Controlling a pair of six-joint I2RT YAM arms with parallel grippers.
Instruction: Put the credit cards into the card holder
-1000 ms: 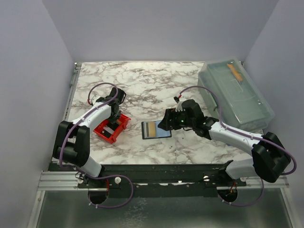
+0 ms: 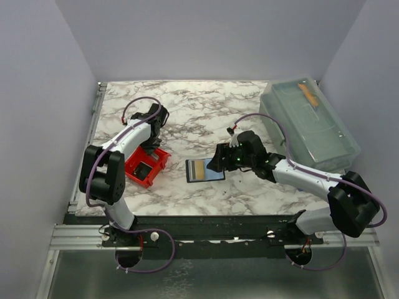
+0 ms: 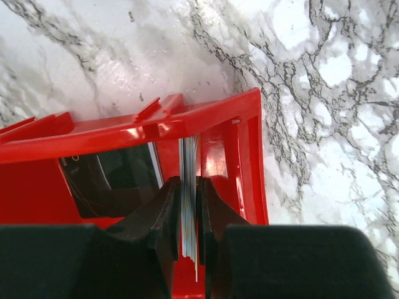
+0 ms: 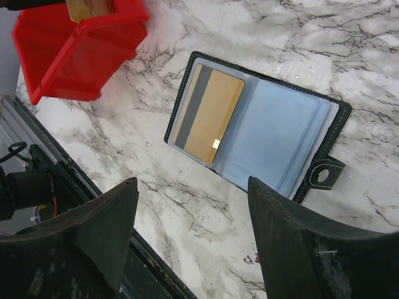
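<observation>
My left gripper is shut on a thin stack of credit cards (image 3: 187,156), held on edge over the red box (image 3: 246,168) on the left of the table. Dark cards (image 3: 109,180) lie inside the box. The card holder (image 4: 277,131) lies open at the table's middle, with a gold card (image 4: 215,115) on it. My right gripper (image 2: 221,159) stands open just right of the holder; in the right wrist view its fingers frame the holder's near side.
A translucent lidded bin (image 2: 305,124) fills the right side of the table. The marble top (image 2: 187,112) behind the holder is clear.
The left arm and gripper have shifted slightly rightward and up in the top view, uncovering more of the red box. The right arm is essentially still.
</observation>
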